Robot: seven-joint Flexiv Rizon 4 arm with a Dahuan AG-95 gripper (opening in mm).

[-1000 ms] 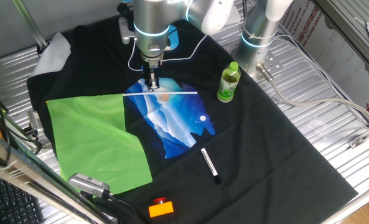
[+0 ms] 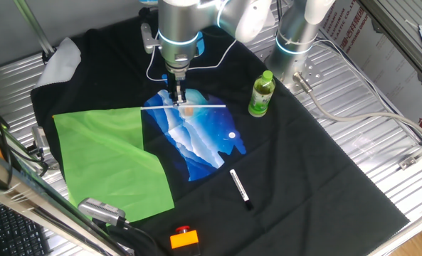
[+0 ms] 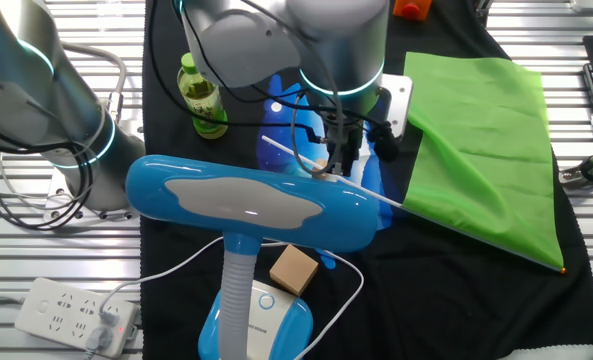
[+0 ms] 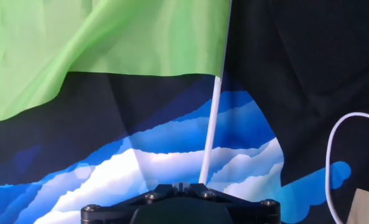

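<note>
A green flag [image 2: 111,163] lies spread on the black cloth, its thin white pole [image 2: 207,106] reaching out over a blue-and-white printed picture [image 2: 196,135]. At the pole, my gripper [image 2: 177,103] points downward over the picture's upper part. In the wrist view its dark fingers [image 4: 165,190] come together at the bottom edge, so the gripper looks shut. The white pole [image 4: 210,130] runs down to the right of the fingertips and disappears behind them. Nothing shows between the tips; whether they touch the pole is hidden.
A green-capped bottle [image 2: 262,94] stands right of the picture, and a marker [image 2: 240,188] lies below it. A blue lamp [image 3: 251,205], a wooden block [image 3: 293,269] and a white cable [image 4: 328,155] are close by. The cloth at the lower right is clear.
Over the past second, my gripper has shifted slightly right and down in exterior view 1, reaching the pole. The flag, its pole and the other objects have stayed in place.
</note>
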